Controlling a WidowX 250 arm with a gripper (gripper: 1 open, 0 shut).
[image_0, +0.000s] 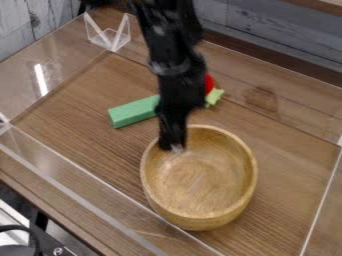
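Note:
The black arm reaches down from the top centre to my gripper (174, 135), which is motion-blurred over the back-left rim of a round wooden bowl (201, 190). It looks shut, with nothing clear between its fingers. A green block (134, 112) lies just behind and left of it. A red object (209, 81) and a pale yellow-green item (214, 98) are partly hidden behind the arm.
The wooden table (74, 130) is clear at the left and at the right of the bowl. A clear plastic holder (107, 32) stands at the back left. A black cable lies at the bottom left corner.

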